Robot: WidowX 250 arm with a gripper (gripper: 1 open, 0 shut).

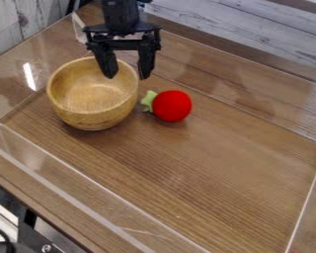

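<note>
A wooden bowl [92,104] sits at the left of the table, looking empty inside. Just right of it lies a red tomato-like toy [173,106] with a green stem. My black gripper [126,61] hangs over the back rim of the bowl, its two fingers spread open and pointing down, nothing visible between them.
The wooden table [233,173] is clear to the right and in front. White-grey boards border the back right and the upper left. A dark gap shows past the table's edge at the lower left.
</note>
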